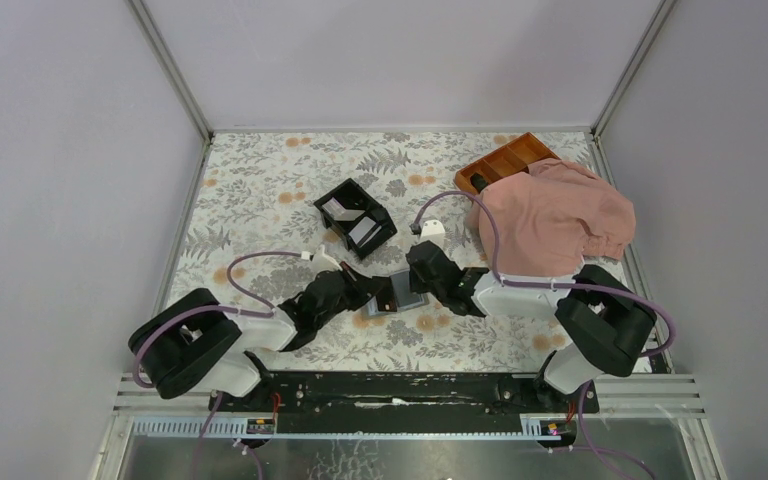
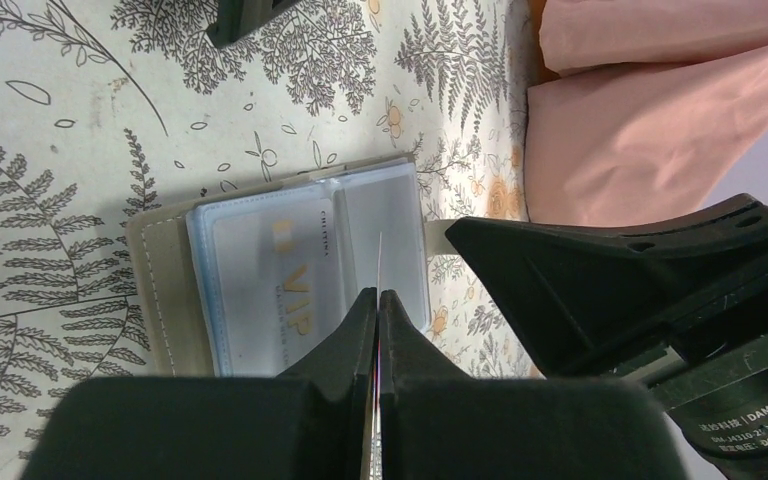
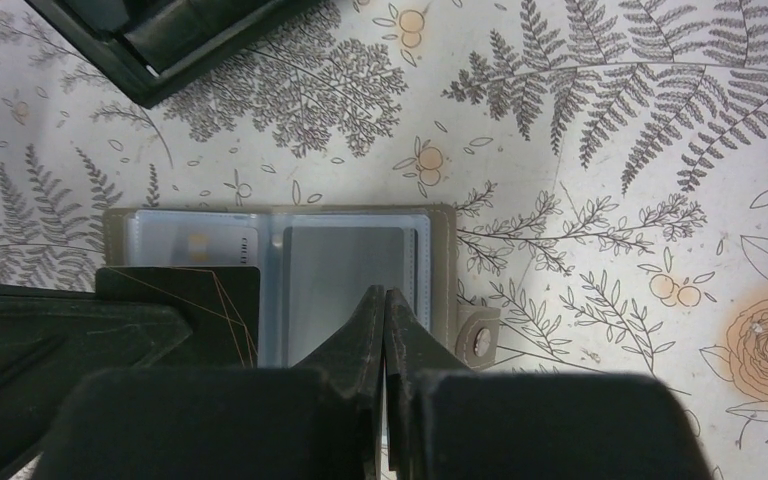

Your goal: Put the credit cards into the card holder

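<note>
The open card holder [image 1: 408, 285] lies on the table between my grippers; its clear sleeves show a VIP card [image 2: 270, 280] and an empty-looking grey pocket [image 3: 345, 270]. My left gripper is shut over the holder, with a thin upright edge at its tips, perhaps the dark card [image 3: 175, 310] seen beside it in the right wrist view; the hold is hard to tell. My right gripper is shut over the grey pocket, nothing visible between its fingers.
A black tray [image 1: 355, 215] with light cards stands behind the holder. At back right are a wooden box [image 1: 505, 160] and a pink cloth [image 1: 550, 215]. The table's left side is clear.
</note>
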